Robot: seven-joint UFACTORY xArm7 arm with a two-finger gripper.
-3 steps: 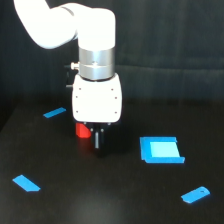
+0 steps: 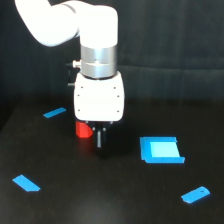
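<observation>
My gripper (image 2: 99, 139) hangs down left of the middle of the dark table, its white hand above it. The dark fingers blend into the black surface, so whether they are apart or together cannot be made out. A red object (image 2: 83, 130) shows just left of the fingers, partly covered by the hand. Whether it touches the fingers is unclear. To the right, a light blue square (image 2: 163, 149) lies flat inside a blue border (image 2: 146, 151).
Blue strips mark the table at the back left (image 2: 54, 112), the front left (image 2: 26, 183) and the front right (image 2: 195, 195). The front middle of the table looks clear. A dark curtain (image 2: 170, 60) hangs behind.
The arm and hand have shifted very slightly to the right. The red object and the light blue square look unchanged.
</observation>
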